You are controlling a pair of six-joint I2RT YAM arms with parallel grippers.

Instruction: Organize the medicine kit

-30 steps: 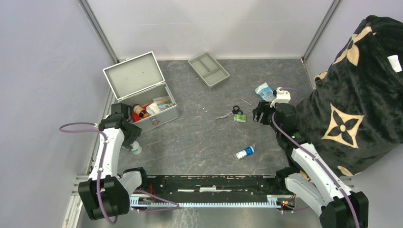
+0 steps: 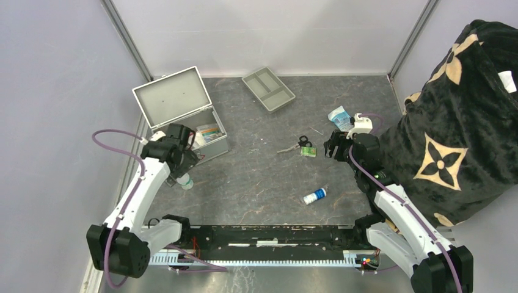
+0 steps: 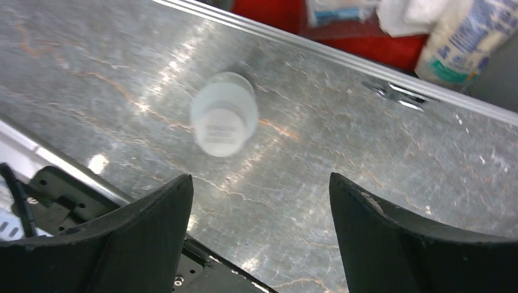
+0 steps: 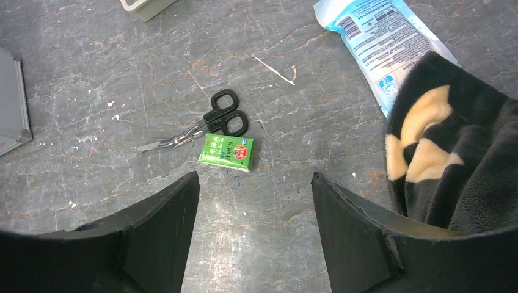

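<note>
My left gripper stands open above a small white cylindrical bottle (image 3: 221, 122) on the table just in front of the open grey case (image 2: 172, 97), which holds several packets and bottles. My right gripper is open at the right, empty, near scissors (image 4: 217, 121), a green packet (image 4: 226, 151) and a blue-white pouch (image 4: 372, 43). A blue-labelled white bottle (image 2: 314, 196) lies on its side toward the front.
An empty divided grey tray (image 2: 269, 89) lies at the back. A black patterned blanket (image 2: 464, 134) fills the right side. The middle of the table has scissors and a green packet on it.
My left gripper has moved right and slightly away from the robot; the small bottle shows beneath it. The right arm looks still.
</note>
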